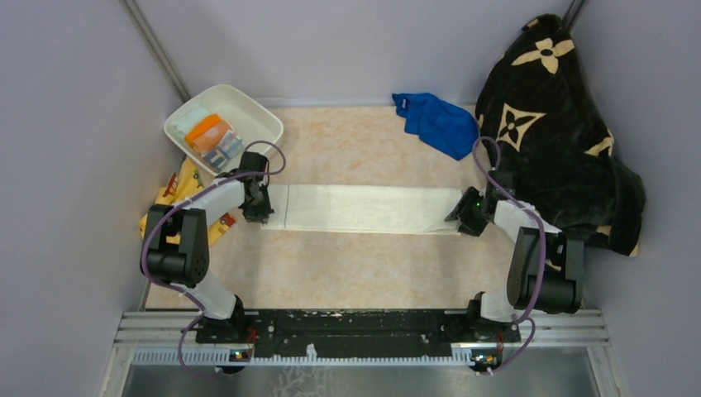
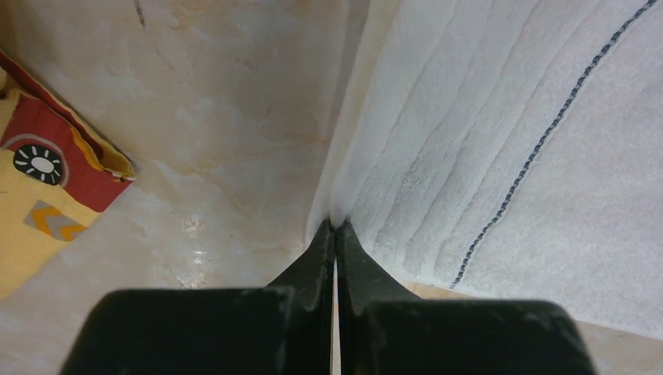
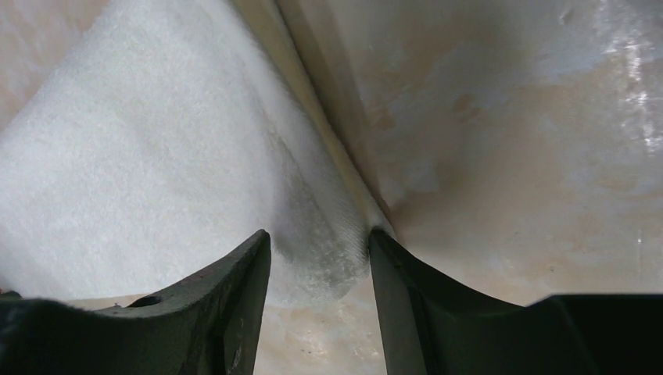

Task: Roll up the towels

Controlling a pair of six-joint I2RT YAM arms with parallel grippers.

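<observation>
A white towel lies as a long flat strip across the middle of the table, a dark stitched line near its left end. At that end my left gripper is shut on the towel's edge, the cloth running in between its fingertips. My right gripper is open over the towel's right end. Its fingers stand apart with the near corner of the cloth in the gap, not gripped. A blue towel lies bunched at the back right.
A white bin with several folded cloths stands at the back left. Beside the left arm is a yellow and red cloth. A big black patterned blanket fills the right side. Bare table shows in front of the white towel.
</observation>
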